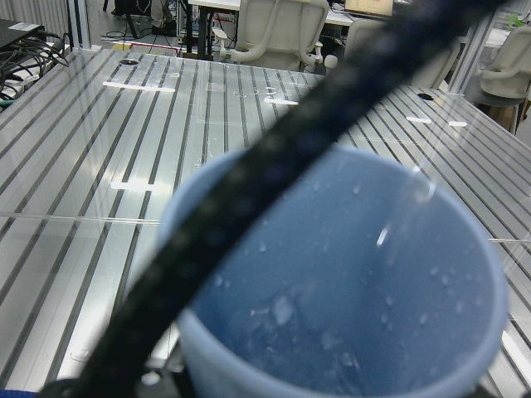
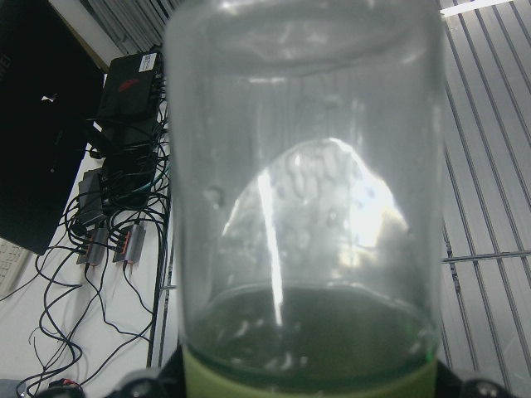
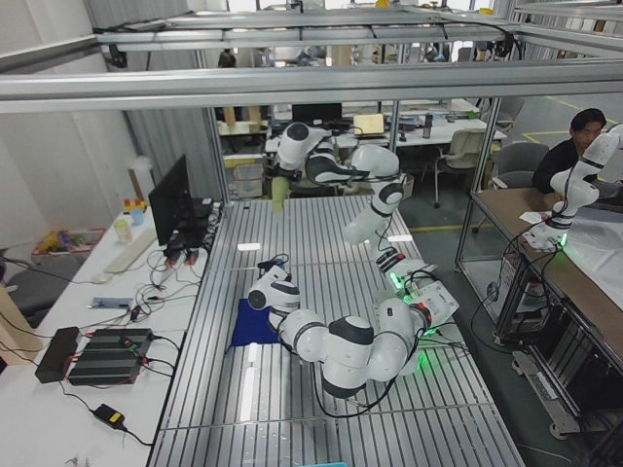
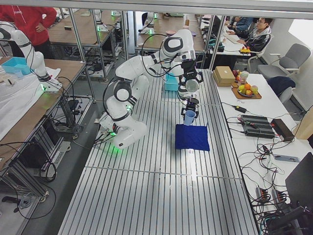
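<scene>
A light blue cup [image 4: 190,117] is held low by my left gripper [image 4: 190,111], just over a dark blue cloth [image 4: 191,138]; its inside [image 1: 348,290] shows water drops, with a dark blurred strap across the left wrist view. My right gripper is higher, shut on a clear container with a greenish lower part [image 2: 307,365], which appears as a pale green shape [image 3: 279,195] in the camera left view and hangs above and apart from the cup. The right gripper's fingers are mostly hidden behind the container.
The slotted metal table [image 4: 146,196] is largely clear. A light blue bin [image 4: 171,83] stands at one end. A side table holds a monitor [image 3: 170,199], cables, black boxes and a fruit board [image 4: 247,94]. Aluminium beams frame the workspace overhead.
</scene>
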